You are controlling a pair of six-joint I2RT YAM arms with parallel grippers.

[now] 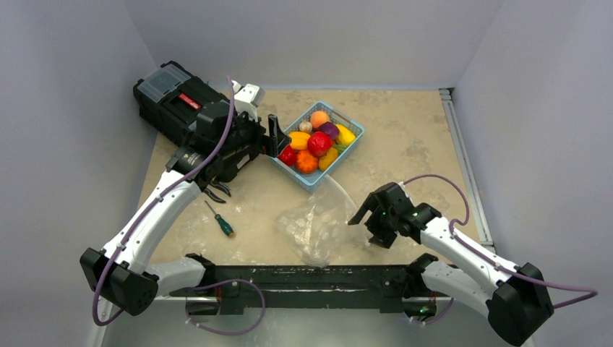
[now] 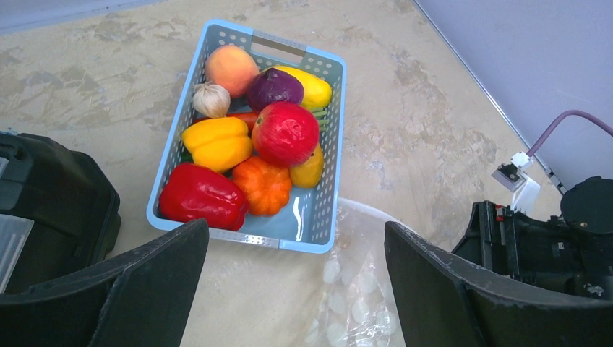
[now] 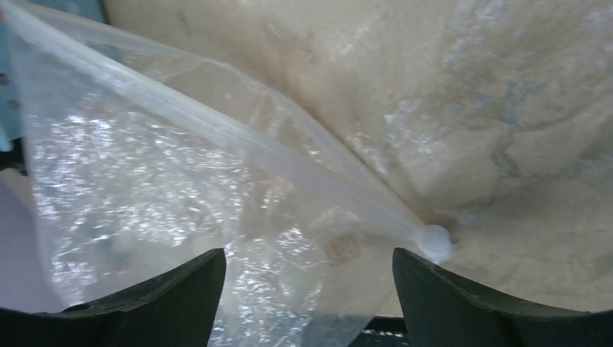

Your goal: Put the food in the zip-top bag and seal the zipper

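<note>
A clear zip top bag (image 1: 314, 224) lies flat on the front middle of the table. In the right wrist view its zipper strip (image 3: 181, 108) runs slantwise down to a whitish slider (image 3: 435, 242). Over the bag's right side, my right gripper (image 1: 365, 230) stands open, and nothing shows pinched between its fingers. The blue basket (image 2: 340, 144) holds play food, among it a red pomegranate (image 2: 285, 134), a red pepper (image 2: 202, 196), an orange pumpkin (image 2: 262, 186) and a purple onion (image 2: 275, 88). Open and empty, my left gripper (image 1: 280, 136) hangs by the basket's left edge.
A black toolbox (image 1: 177, 94) fills the back left corner. Pliers (image 1: 217, 191) and a green screwdriver (image 1: 223, 224) lie left of the bag. Table to the right of the basket is bare.
</note>
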